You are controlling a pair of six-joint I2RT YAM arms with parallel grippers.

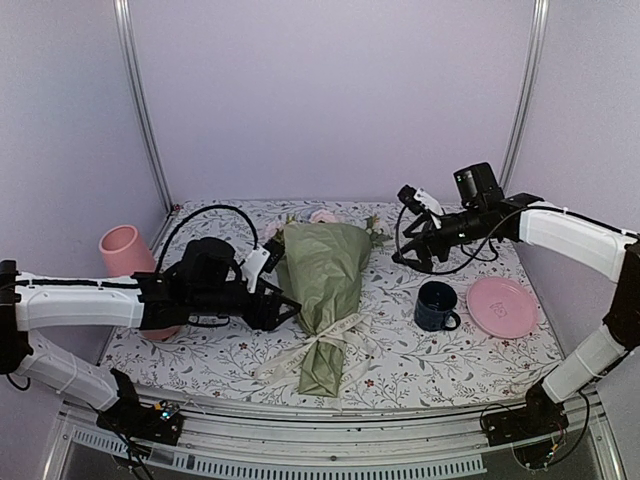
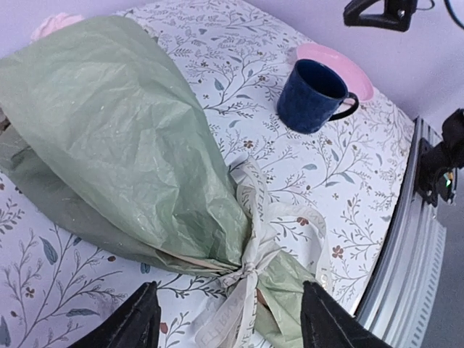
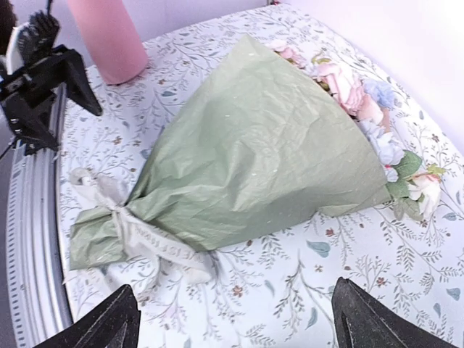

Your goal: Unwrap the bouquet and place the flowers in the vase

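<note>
Wrapped in green paper, the bouquet (image 1: 325, 270) lies mid-table, tied low with a white ribbon (image 3: 141, 232). Pink, white and blue flowers (image 3: 342, 85) show at its far, wide end in the right wrist view. A tall pink vase (image 1: 125, 250) stands upright at the left, partly behind my left arm. My left gripper is open close to the bouquet's left side, and the ribbon knot appears between its fingers in the wrist view without being held. Off to the right of the bouquet, my right gripper hangs open and empty.
A dark blue mug (image 1: 436, 306) stands right of the bouquet, its handle toward the front right. Beside it lies a pink plate (image 1: 501, 307). Patterned cloth between bouquet and mug is bare. A metal rail (image 1: 300, 425) runs along the front edge.
</note>
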